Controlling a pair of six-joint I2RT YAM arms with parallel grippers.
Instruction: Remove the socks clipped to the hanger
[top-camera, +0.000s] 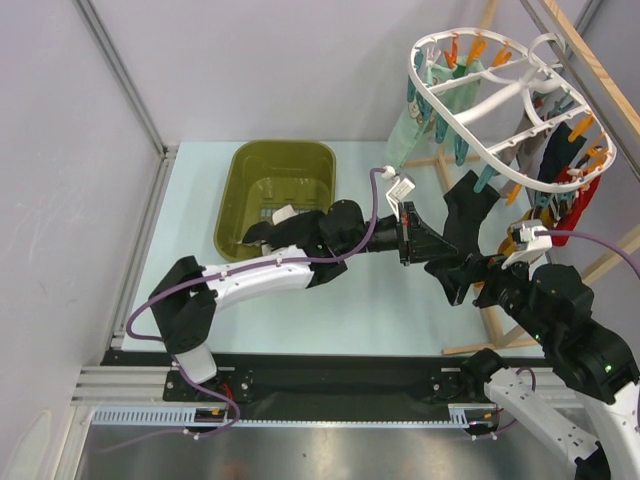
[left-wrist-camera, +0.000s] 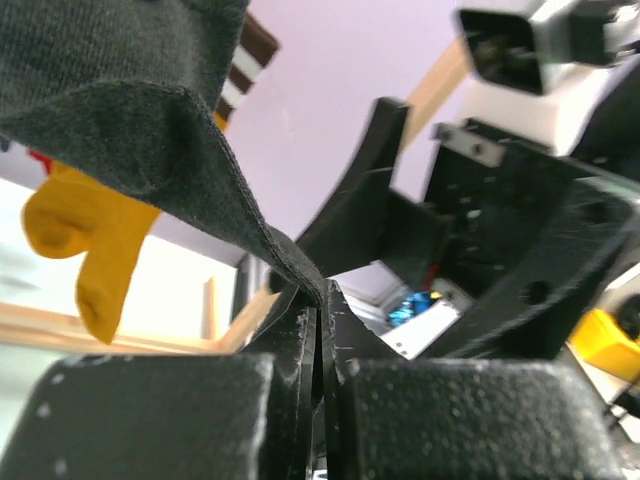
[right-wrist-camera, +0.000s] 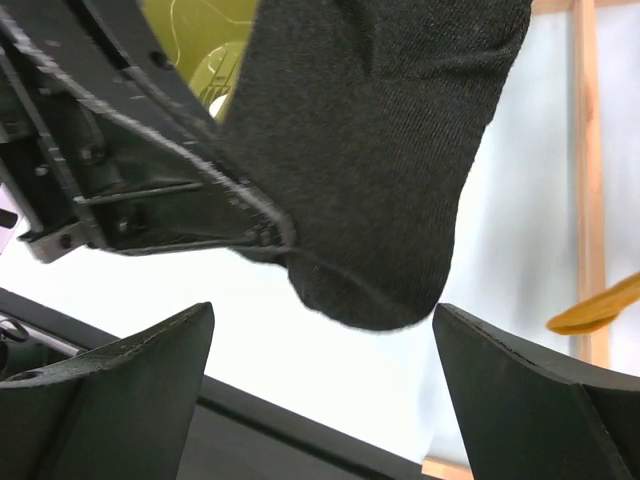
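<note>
The white round hanger (top-camera: 478, 147) holds clipped socks on colored pegs. A dark grey sock (top-camera: 467, 215) hangs at its near side; whether a peg still holds its top cannot be told. In the left wrist view the cloth of the dark sock (left-wrist-camera: 130, 110) runs down to the fingertips of my left gripper, shut with the sock's edge pinched between them. My right gripper is open beside the sock's lower end, its fingers (right-wrist-camera: 150, 390) apart; the sock lies beyond them, behind my left gripper's finger (right-wrist-camera: 230, 200).
A green bin (top-camera: 232, 205) with several dark and light socks stands on the table's left. A mustard sock (left-wrist-camera: 100, 235) and a red sock (top-camera: 577, 212) hang close by. Wooden stand posts (top-camera: 492, 320) border the right. Both grippers are very close together.
</note>
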